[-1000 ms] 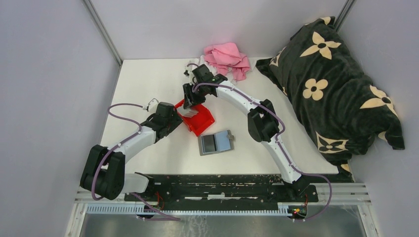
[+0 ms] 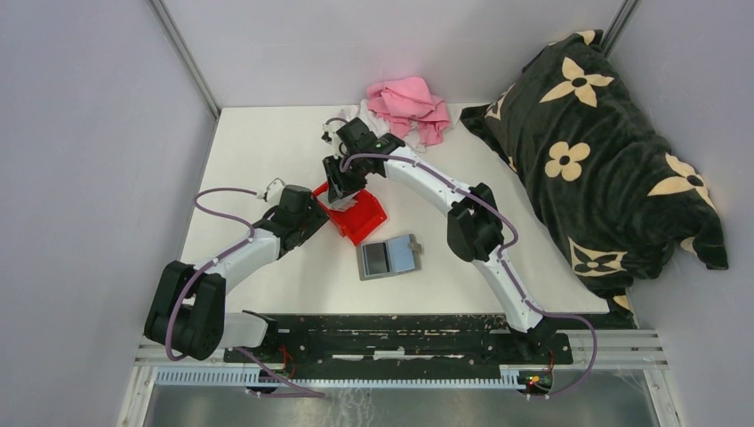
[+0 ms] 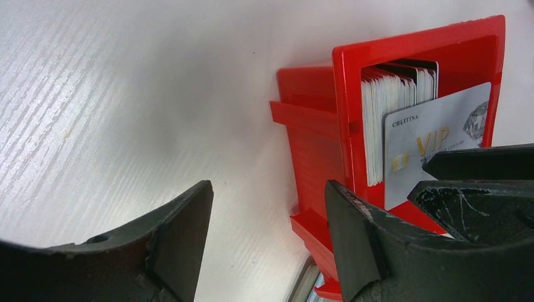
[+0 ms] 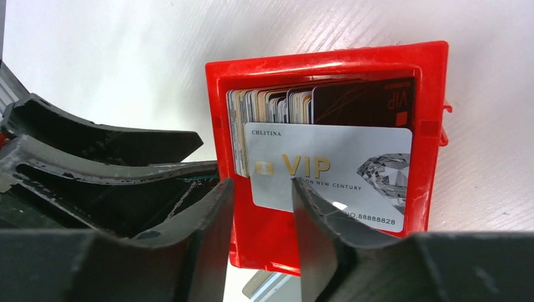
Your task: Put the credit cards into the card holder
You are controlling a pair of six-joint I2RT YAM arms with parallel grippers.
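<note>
The red tray (image 4: 439, 145) holds a row of standing cards (image 4: 255, 104), and a silver VIP card (image 4: 327, 157) leans across their front. In the right wrist view my right gripper is part open over the tray's left rim, one finger in front of the silver card and no card clearly gripped. Beside the tray's left side is my left gripper, open with table and part of the tray visible between its fingers. A flat grey holder (image 2: 389, 258) with a dark half and a light blue half lies on the table in front of the tray.
The left fingers (image 4: 94, 141) reach close to the right gripper at the tray's left edge, leaving little room between the arms. Pink cloth (image 2: 411, 108) lies at the back, and a dark flowered cushion (image 2: 605, 169) fills the right side. Table between the grey holder and the cushion is clear.
My right gripper has shifted slightly left and forward over the tray. The left arm has hardly moved. Tray and grey holder stay in place.
</note>
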